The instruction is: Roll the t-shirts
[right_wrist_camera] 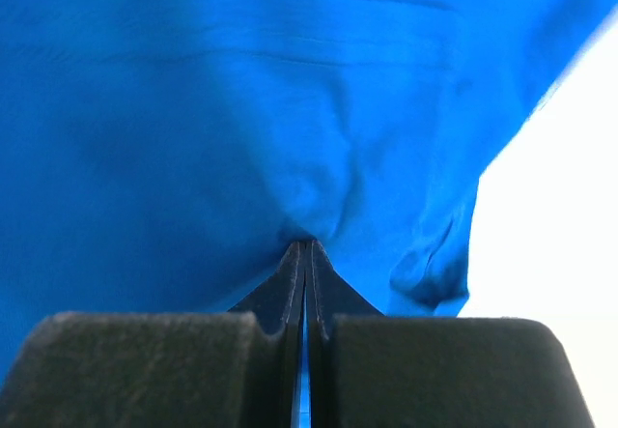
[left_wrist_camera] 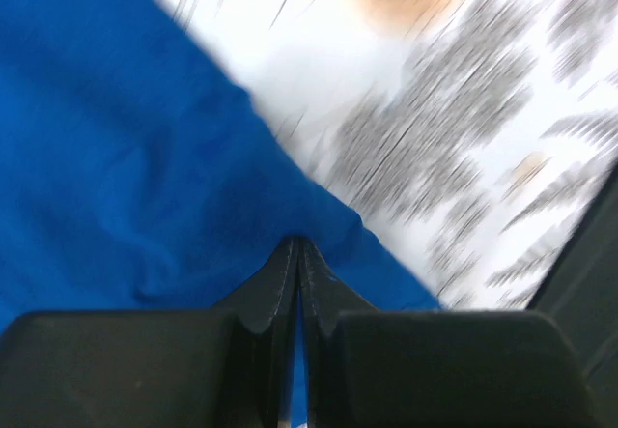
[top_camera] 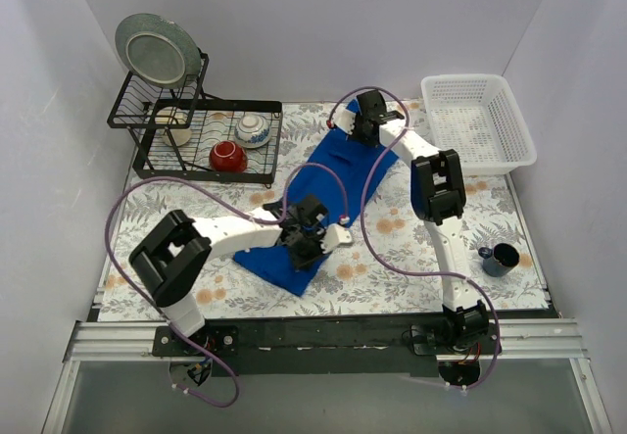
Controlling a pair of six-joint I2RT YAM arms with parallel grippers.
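Observation:
A blue t-shirt [top_camera: 306, 189], folded into a long strip, lies slantwise across the table from near left to far right. Toward its near end, my left gripper [top_camera: 315, 248] is low over the cloth. The left wrist view shows its fingertips pressed together, with the blue cloth [left_wrist_camera: 232, 196] bunched up to them. At the far end of the strip is my right gripper [top_camera: 355, 132], shut as well; creases in the cloth [right_wrist_camera: 319, 157] run to its tips. How much fabric is pinched by either gripper is hidden. Part of the shirt is covered by the arms.
A black dish rack [top_camera: 274, 145] with a red bowl [top_camera: 227, 157] and other dishes stands at the back left. At the back right is a white basket [top_camera: 514, 150], and a dark mug [top_camera: 501, 260] sits near the right edge. The patterned table [top_camera: 392, 277] is bare at front right except for the dark mug.

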